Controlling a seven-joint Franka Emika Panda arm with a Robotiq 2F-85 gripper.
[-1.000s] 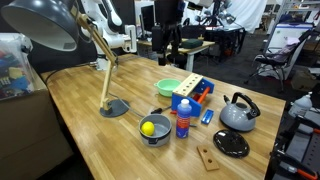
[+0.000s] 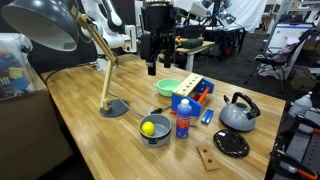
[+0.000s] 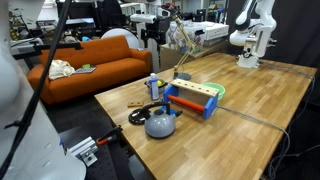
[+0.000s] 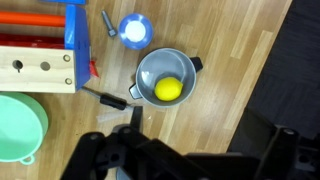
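Observation:
My gripper [image 2: 161,66] hangs high over the table in exterior view 1, its fingers apart and nothing between them. In the wrist view, its dark fingers show along the bottom edge. Ahead of them in that view is a grey pot [image 4: 150,68] with two dark handles. A yellow, rounded object [image 4: 168,88] lies inside the pot, toward the gripper side. Exterior view 1 shows the same pot [image 2: 163,138] on the wooden table, well below the gripper.
Around the pot stand a blue bottle [image 2: 183,120], a blue-and-wood toy bench [image 2: 187,90], a green bowl [image 2: 168,87] and a lamp [image 2: 106,85]. Farther right are a grey kettle [image 2: 238,115] and a black disc [image 2: 231,144]. The table's near left is bare.
My gripper has shifted slightly down and left in exterior view 1 over the last second. The objects on the table have not moved.

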